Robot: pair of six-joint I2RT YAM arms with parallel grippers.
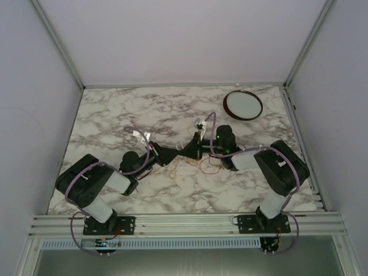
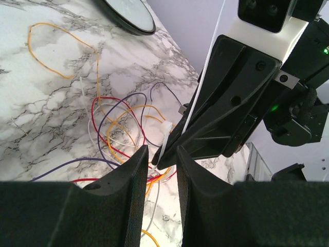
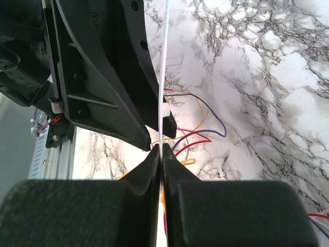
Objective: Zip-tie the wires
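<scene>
A bundle of wires [image 2: 110, 144] in red, purple, orange and white lies loosely looped on the marble table. A white zip tie [image 3: 163, 62] rises as a thin strip through the tips of my right gripper, which is shut on it. In the left wrist view, the white zip tie head [image 2: 166, 126] stands just beyond my left gripper, whose fingers are parted with a narrow gap. Both grippers meet at the middle of the table in the top view. Whether the strip goes through the head is hidden.
A round dark-rimmed dish [image 1: 243, 105] stands at the back right of the table. Loose wire ends [image 1: 211, 167] spread to the right of the grippers. The back left and front of the marble surface [image 1: 123, 106] are clear.
</scene>
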